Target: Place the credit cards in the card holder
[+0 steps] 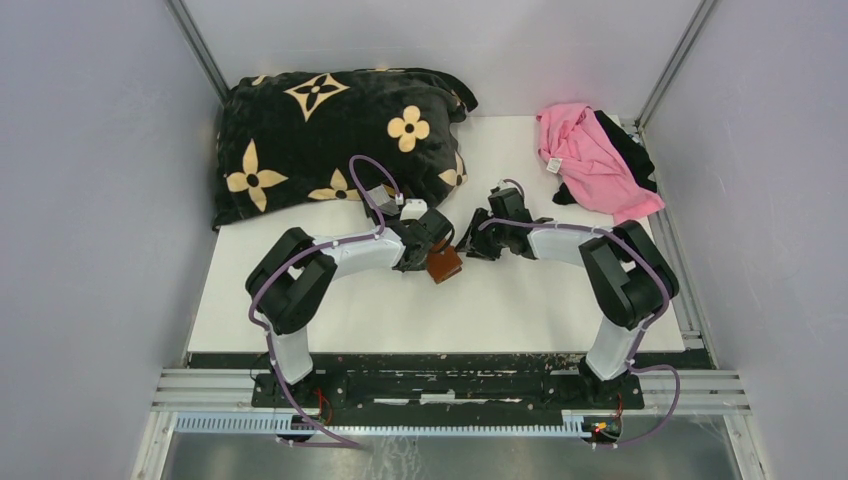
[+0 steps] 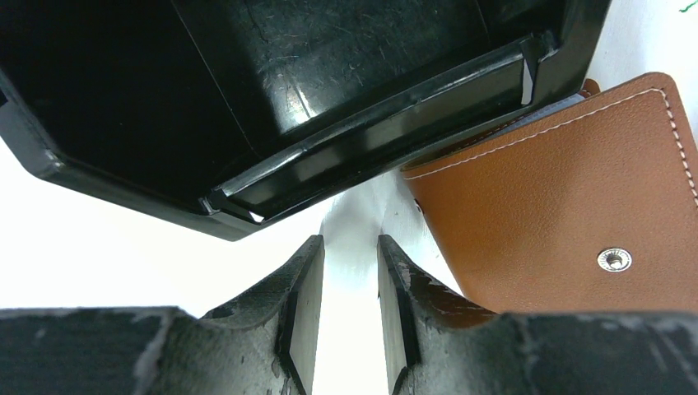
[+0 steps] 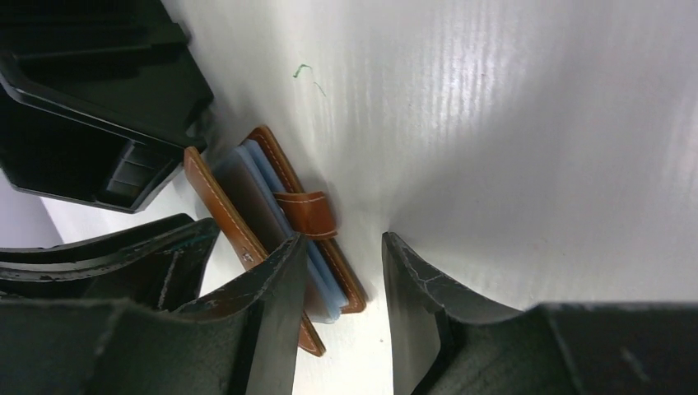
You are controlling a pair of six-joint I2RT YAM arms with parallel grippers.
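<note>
A brown leather card holder (image 1: 446, 266) lies on the white table between my grippers. In the left wrist view its stitched flap with a snap (image 2: 560, 206) lies right of my left gripper, which is open with a narrow gap and nothing between its fingers. In the right wrist view the holder's side (image 3: 313, 212) shows translucent blue sleeves and a tab, left of and below my open right gripper, whose left finger overlaps it in view. Whether credit cards are inside I cannot tell.
A black plastic object (image 2: 313, 74) adjoins the holder. A black patterned blanket (image 1: 300, 140) covers the back left; pink cloth (image 1: 590, 160) lies at the back right. The front of the table (image 1: 530, 310) is clear.
</note>
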